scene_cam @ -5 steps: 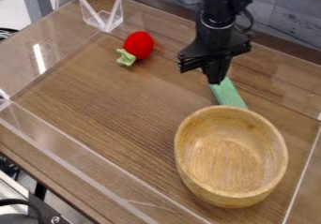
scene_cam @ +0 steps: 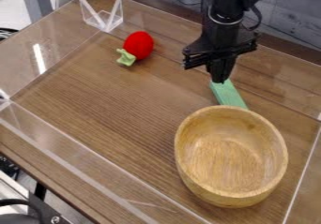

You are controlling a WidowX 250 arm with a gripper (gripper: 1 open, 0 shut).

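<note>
The black gripper (scene_cam: 220,70) hangs over the upper right of the wooden table, shut, with nothing visible between its fingers. Its tips are just above the upper end of a flat green bar (scene_cam: 228,96); whether they touch it I cannot tell. A large wooden bowl (scene_cam: 232,157) sits below the bar at the lower right. A red round object (scene_cam: 139,45) with a pale green piece (scene_cam: 126,56) beside it lies at the upper left of the gripper.
A clear plastic V-shaped piece (scene_cam: 101,14) stands at the back left. The left and middle of the table (scene_cam: 88,115) are bare. A dark object (scene_cam: 13,209) shows at the lower left corner.
The gripper has shifted slightly over the last second, staying near the upper end of the green bar. The other objects have not visibly moved.
</note>
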